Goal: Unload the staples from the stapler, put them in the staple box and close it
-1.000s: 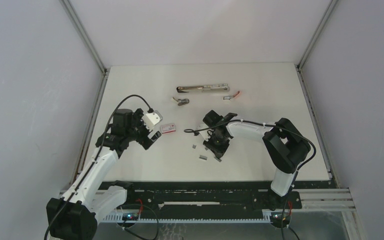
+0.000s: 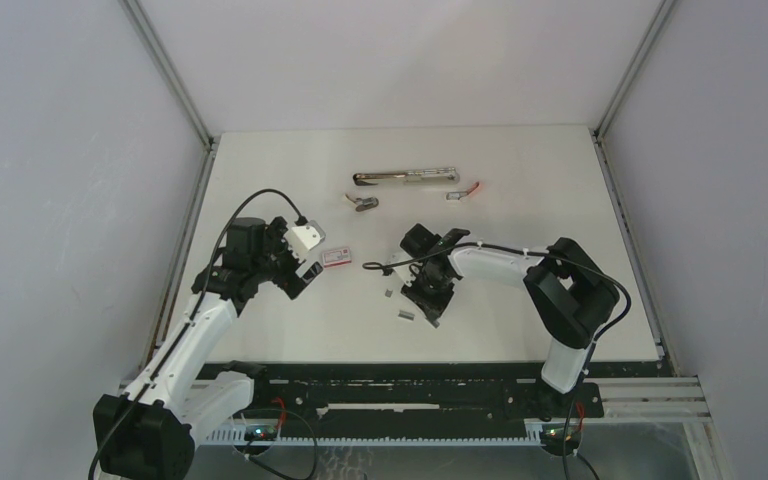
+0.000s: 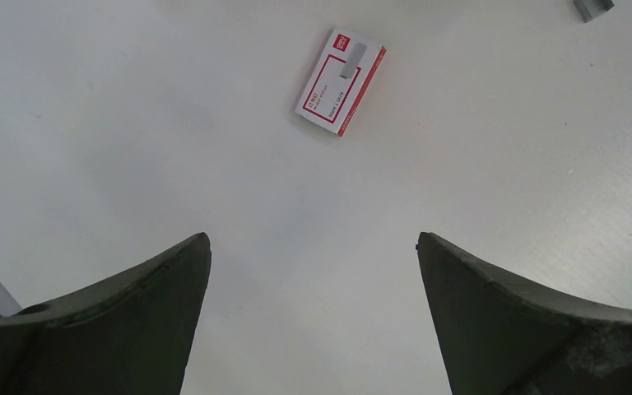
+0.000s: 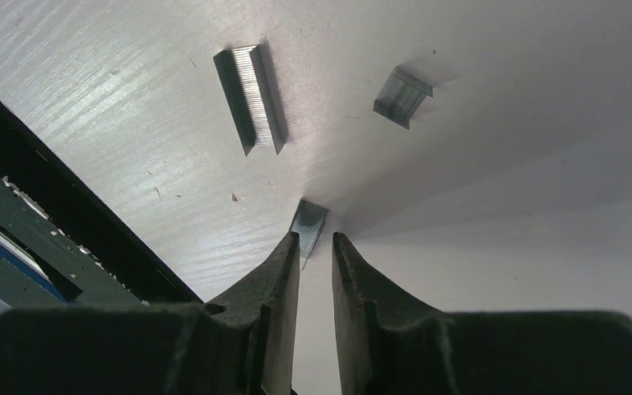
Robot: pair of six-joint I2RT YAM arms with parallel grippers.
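A long silver stapler (image 2: 406, 176) lies at the back centre. Three staple strips sit on the table near the front: a long one (image 4: 248, 99), a short one (image 4: 403, 96), and a small one (image 4: 309, 222) just beyond the fingertips of my right gripper, which points down with a narrow gap between its fingers. That small strip is partly behind the left finger. My left gripper stands open over bare table, with the red-and-white staple box (image 3: 340, 82) beyond it.
Two small metal tools (image 2: 365, 203) lie below the stapler. The table's dark front edge (image 4: 66, 197) is close to the right gripper. The back corners of the table are clear.
My right arm's wrist has shifted slightly to the left and toward the front. The left arm has not moved.
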